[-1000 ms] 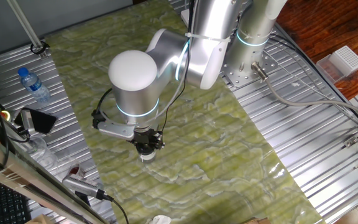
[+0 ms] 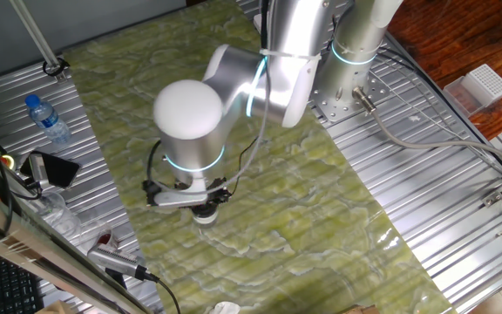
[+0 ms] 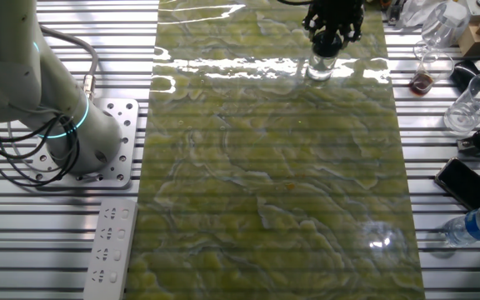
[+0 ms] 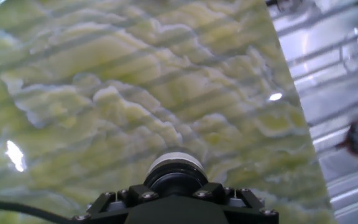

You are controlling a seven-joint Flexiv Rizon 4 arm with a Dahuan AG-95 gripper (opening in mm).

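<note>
My black gripper (image 2: pixel 205 208) is over the green marbled mat, shut on a small container with a pale end (image 2: pixel 206 219). From the other side, in exterior view 2, the container looks like a clear glass (image 3: pixel 322 67) below the gripper (image 3: pixel 332 33), near the mat's far edge. The wrist view shows its dark round body and whitish rim (image 4: pixel 178 157) centred between the black fingers. Whether its base touches the mat cannot be told.
Free room covers most of the green mat (image 3: pixel 265 167). Along one side stand a glass with dark liquid (image 3: pixel 422 82), an empty beaker (image 3: pixel 473 104), a phone (image 3: pixel 471 185) and a water bottle (image 3: pixel 477 223). A power strip (image 3: pixel 111 250) lies opposite.
The wrist and gripper have turned and tilted. The container has stayed at nearly the same spot under the gripper.
</note>
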